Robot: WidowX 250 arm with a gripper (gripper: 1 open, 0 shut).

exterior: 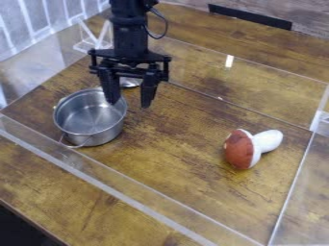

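My black gripper point(129, 94) hangs from the arm at the upper middle, just above and behind a steel pot point(88, 122) with wire handles on the left of the wooden table point(180, 187). Its two fingers point down and stand apart, with nothing visible between them. A toy mushroom point(247, 148) with a red-brown cap and white stem lies on the right.
A small silvery object, partly hidden, sits behind the gripper. Clear panels border the work area on the left, back and right. The middle and front of the table are free.
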